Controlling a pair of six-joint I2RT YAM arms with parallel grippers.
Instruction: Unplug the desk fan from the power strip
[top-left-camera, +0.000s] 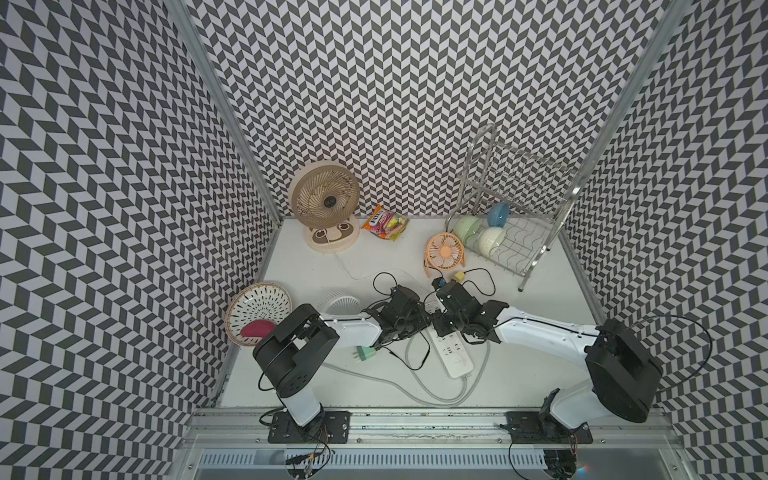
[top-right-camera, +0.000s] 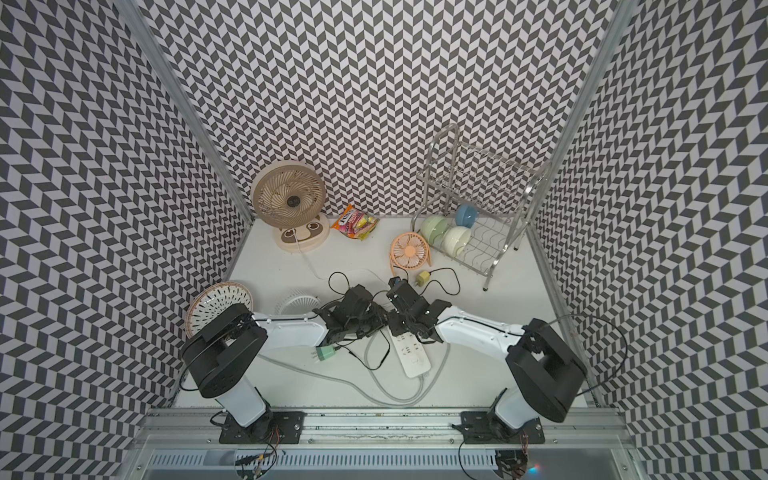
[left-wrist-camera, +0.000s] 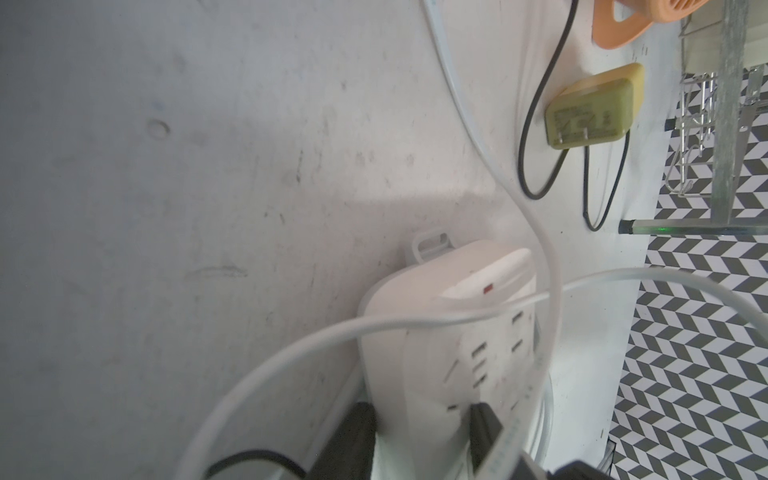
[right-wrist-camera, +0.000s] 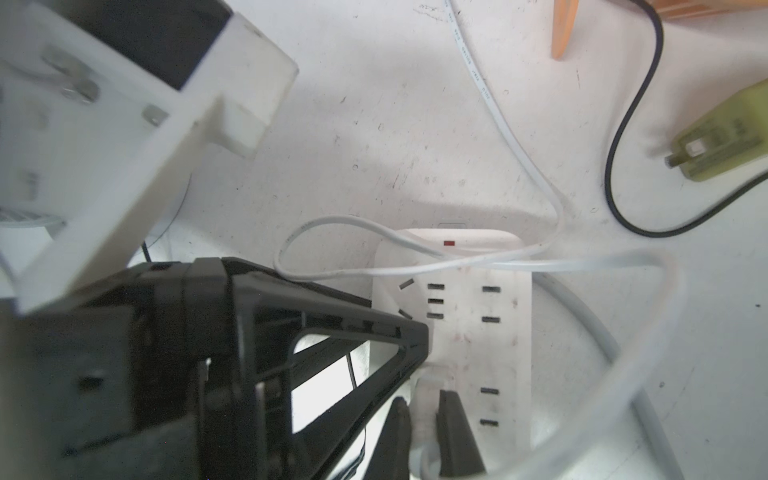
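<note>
The white power strip (top-left-camera: 452, 356) lies at the table's front middle, both grippers over its upper part. In the left wrist view my left gripper is shut on the strip's white body (left-wrist-camera: 432, 296). In the right wrist view my right gripper is shut at a white plug or cable end on the strip, with loops of white cable (right-wrist-camera: 664, 296) crossing above it. The beige desk fan (top-left-camera: 324, 192) stands at the back left, its thin white cable running toward the strip.
A small orange fan (top-left-camera: 445, 252) with a yellow adapter (left-wrist-camera: 592, 108), a snack bag (top-left-camera: 386, 224), a dish rack (top-left-camera: 520, 248), a basket (top-left-camera: 257, 300) and a white fan (top-left-camera: 340, 301) surround the arms. Loose cables lie across the front.
</note>
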